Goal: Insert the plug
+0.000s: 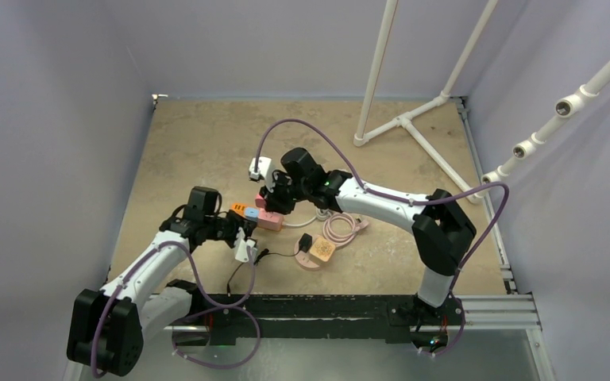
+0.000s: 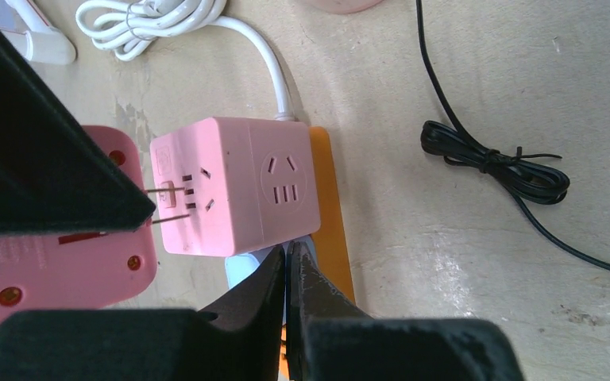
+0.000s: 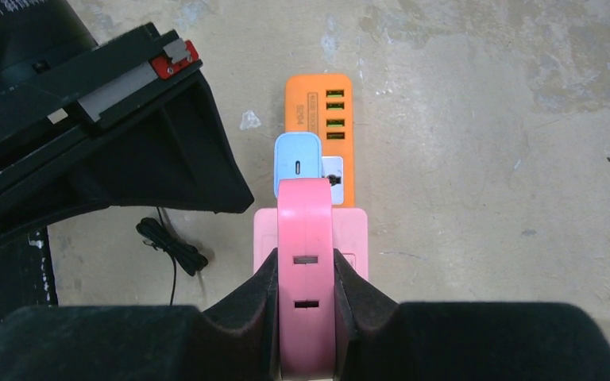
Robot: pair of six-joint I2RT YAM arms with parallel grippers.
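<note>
My right gripper is shut on a pink plug. In the left wrist view the plug has its pins at the side face of the pink cube socket, just outside or at the slots; exact depth is unclear. My left gripper is shut, low beside the cube at the blue block and orange power strip; nothing clearly shows between its fingers.
A white coiled cable leaves the cube. A black cable bundle lies on the bare table. A pink coiled cable, a wooden-topped block and white pipes are to the right.
</note>
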